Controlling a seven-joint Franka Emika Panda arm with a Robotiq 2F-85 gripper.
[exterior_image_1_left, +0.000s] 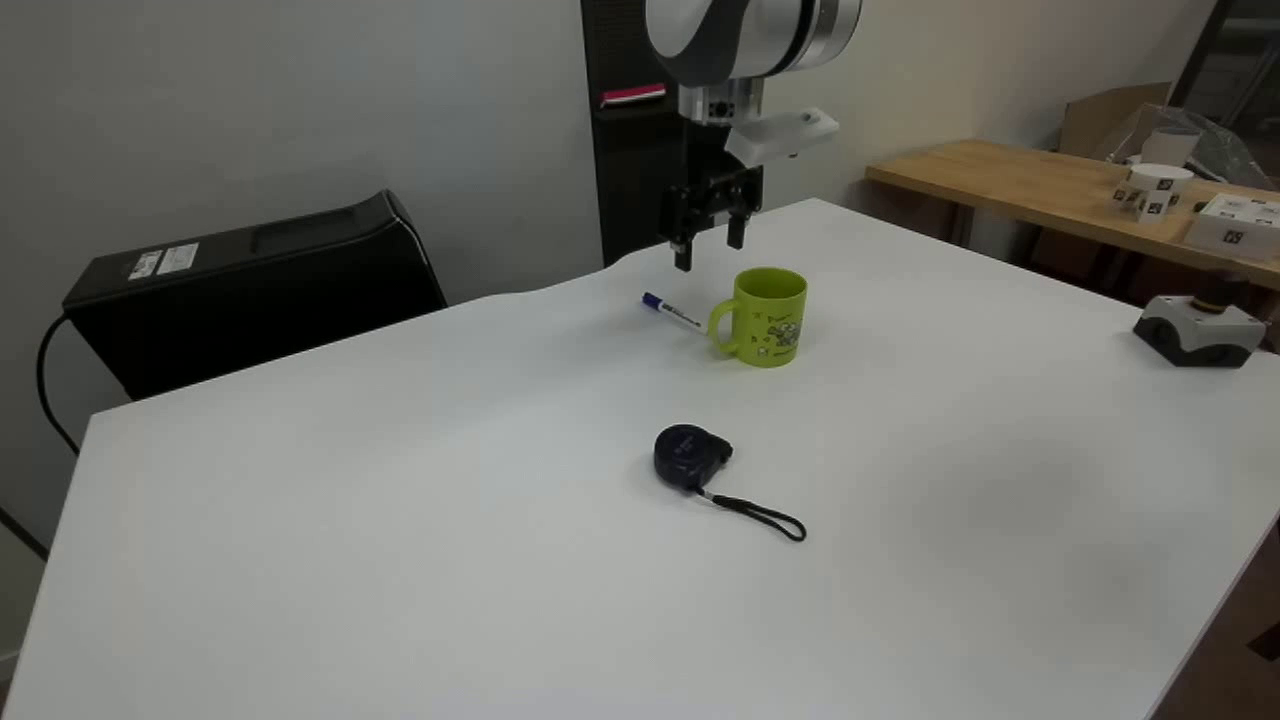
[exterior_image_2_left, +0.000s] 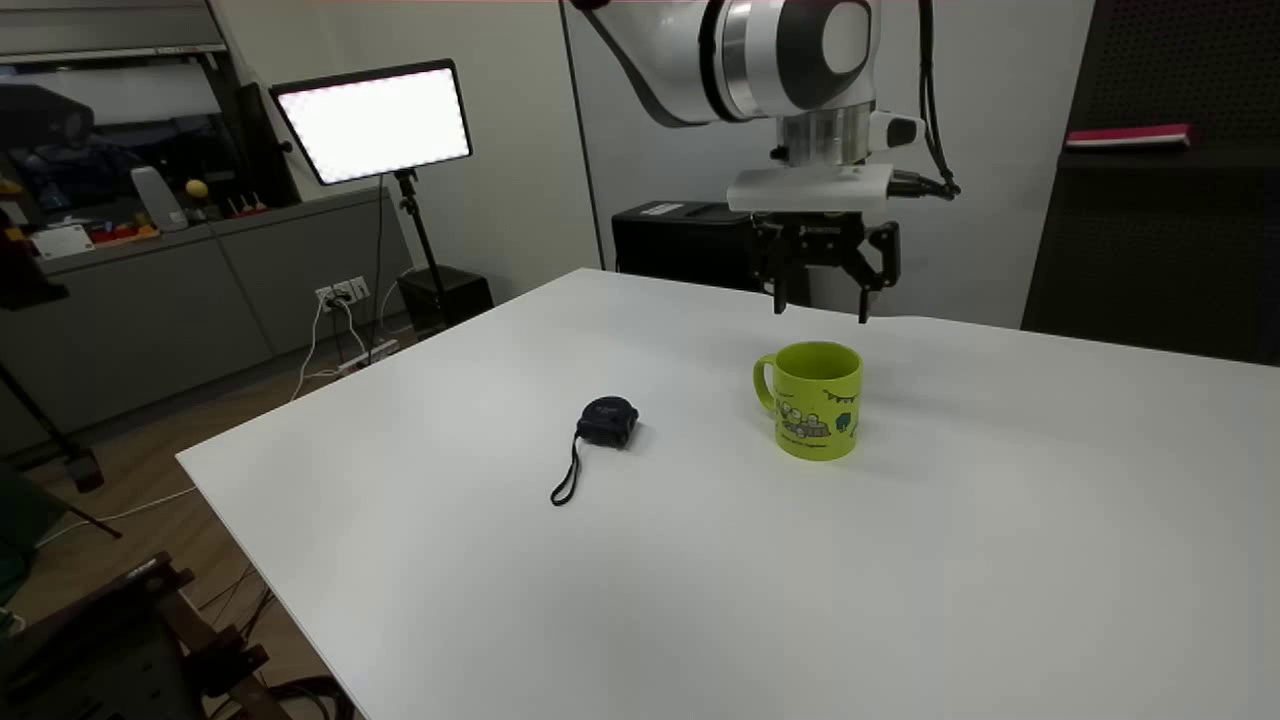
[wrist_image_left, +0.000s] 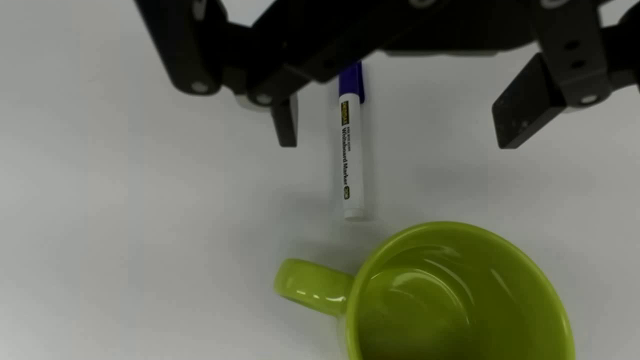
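Observation:
My gripper hangs open above the far part of the table, its fingers apart with nothing between them. Below it, a white whiteboard marker with a blue cap lies flat; in the wrist view it runs through the gap between the fingertips, nearer the left one. The marker's lower end points toward a green mug, which stands upright with its handle on the marker's side. From above, the mug looks empty. In exterior view 2 the mug hides the marker. A dark tape measure with a wrist strap lies nearer the front.
Wide stretches of the white table are bare. A switch box sits at the table's right edge in exterior view 1. Beyond the back left edge is a black case.

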